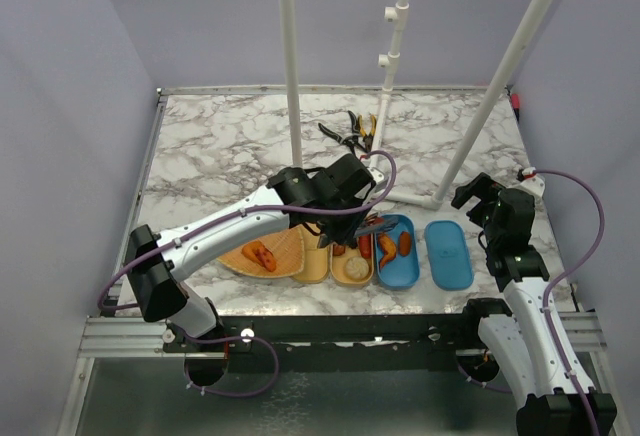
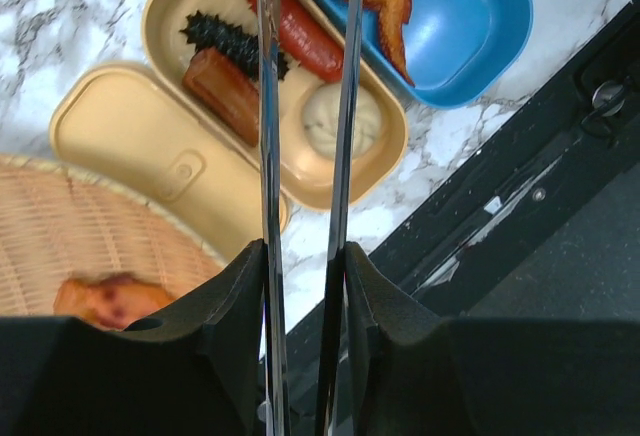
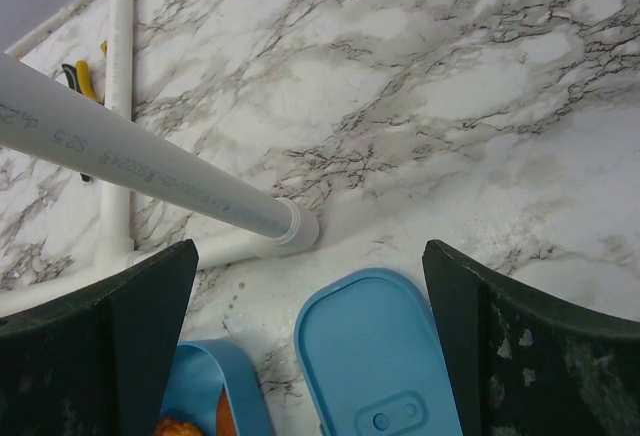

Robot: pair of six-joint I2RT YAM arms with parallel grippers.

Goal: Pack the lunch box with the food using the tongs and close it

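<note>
My left gripper (image 1: pixel 375 226) hangs over the lunch boxes, its long tongs part open above a yellow box (image 2: pixel 303 171) holding a red sausage (image 2: pixel 308 41), a brown sausage (image 2: pixel 220 94), a dark, bumpy sea cucumber (image 2: pixel 230 44) and a pale round item (image 2: pixel 343 122). A red piece is between the tongs. A blue box (image 1: pixel 400 273) holds chicken (image 1: pixel 386 249) and another brown piece (image 1: pixel 404 243). The basket (image 1: pixel 231 259) holds orange pieces (image 1: pixel 258 254). My right gripper (image 1: pixel 470 193) stands open at the right, away from the food.
A yellow lid (image 2: pixel 120 126) lies beside the basket and a blue lid (image 1: pixel 449 254) right of the blue box. White pipes (image 1: pixel 405 198) frame the back, with pliers (image 1: pixel 355 141) among them. The marble table is clear at back left and right.
</note>
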